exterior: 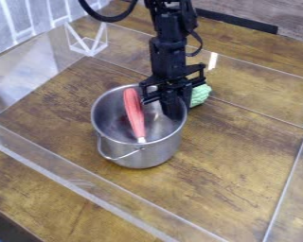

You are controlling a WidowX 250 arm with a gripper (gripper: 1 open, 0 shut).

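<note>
A steel pot (pixel 137 146) with a wire handle stands on the wooden table, a red stick-like object (pixel 133 113) leaning inside it. My black gripper (pixel 174 95) is over the pot's back right rim; whether it is open or shut, or holds the rim, is unclear. A pale green textured object (pixel 200 94) lies just behind the pot at the right, partly hidden by the gripper.
A clear triangular corner piece stands at the back left. Clear panels edge the table at left and right. Bare wood (pixel 230 170) is free to the right and left of the pot.
</note>
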